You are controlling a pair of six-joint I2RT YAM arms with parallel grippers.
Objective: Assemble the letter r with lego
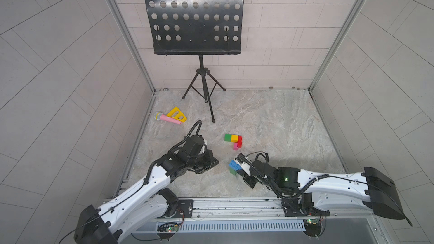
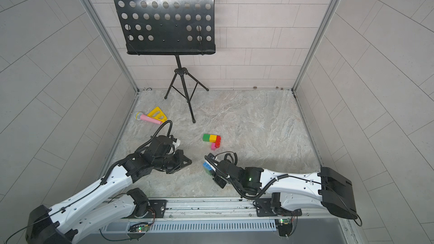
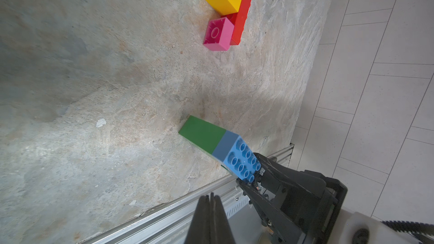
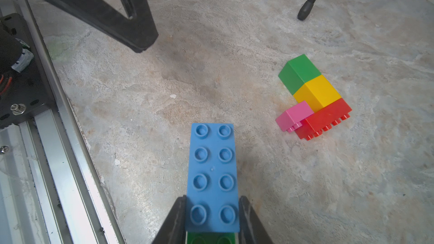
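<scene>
My right gripper is shut on a blue eight-stud brick; a green brick is joined beneath it and juts out in the left wrist view. A second bit of green shows by the fingers under the blue end. To the left, my left gripper is shut, its tips together and nothing visible between them. On the floor beyond lies a joined group: a green brick, a yellow brick, a red brick with studs facing outward, and a pink brick touching the red one.
A pink toy microphone and a yellow toy piece lie at the far left. The black music stand has its feet behind the bricks. Floor is clear to the right; a metal rail borders the front.
</scene>
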